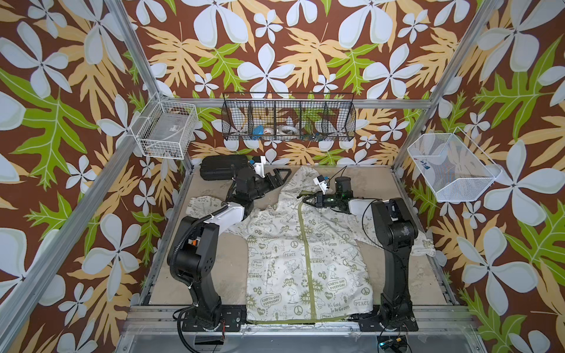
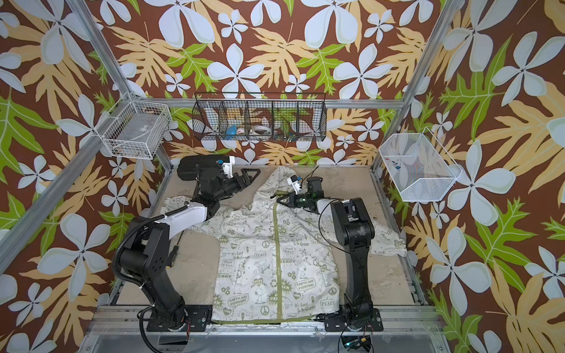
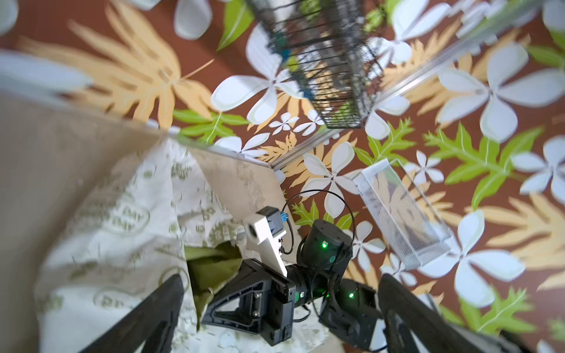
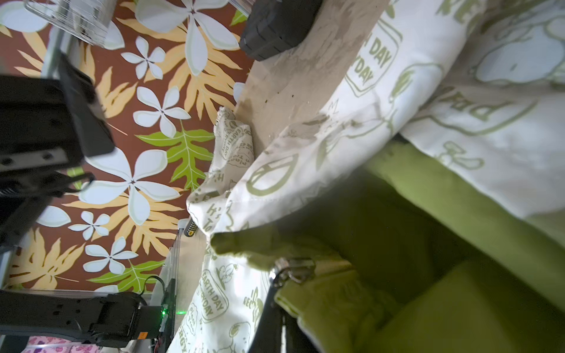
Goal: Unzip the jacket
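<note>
A white jacket with green print (image 1: pixel 282 253) lies spread on the table, hood toward the back, green zipper strip (image 1: pixel 306 259) down its middle. My right gripper (image 1: pixel 303 197) is at the collar, top of the zipper; in the right wrist view it is shut at the metal zipper slider (image 4: pixel 294 267) beside green lining, what is between its fingers unclear. My left gripper (image 1: pixel 282 175) stands open, raised above the table left of the hood, nothing between its fingers.
A black case (image 1: pixel 212 167) lies at the back left behind the left arm. Wire baskets hang at back (image 1: pixel 288 120), left (image 1: pixel 167 129) and right (image 1: pixel 453 167). Bare table shows at both front sides.
</note>
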